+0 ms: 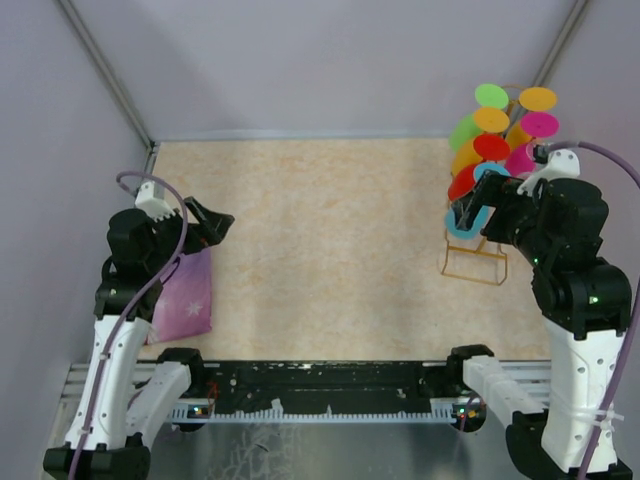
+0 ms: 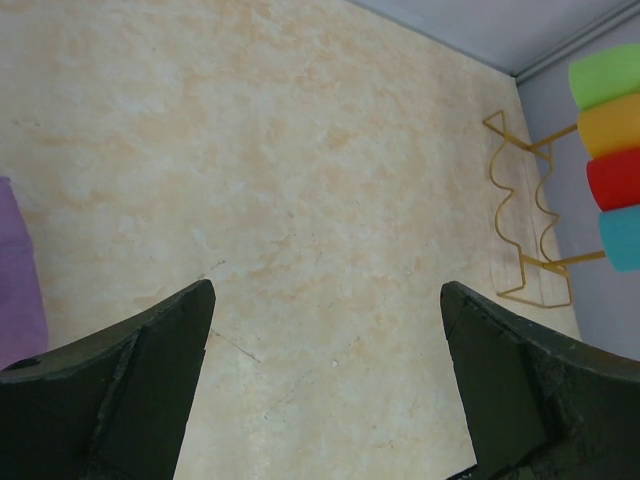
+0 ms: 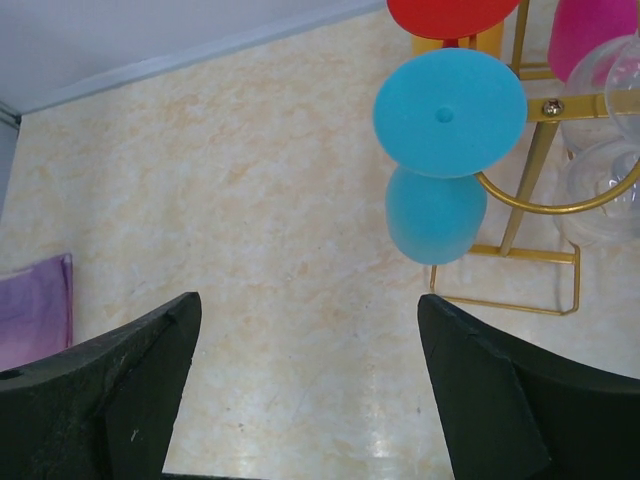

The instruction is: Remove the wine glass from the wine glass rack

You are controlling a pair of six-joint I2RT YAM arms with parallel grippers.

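Observation:
A gold wire rack stands at the right of the table, holding upside-down glasses in green, orange, red, pink and blue, plus clear ones in the right wrist view. The nearest blue glass hangs below its blue base. My right gripper is open over the front of the rack, above and in front of that glass, holding nothing. My left gripper hangs open over the left of the table, far from the rack, with nothing between its fingers.
A purple printed cloth lies at the table's left under the left arm. The middle of the tabletop is bare. Walls border the back and sides.

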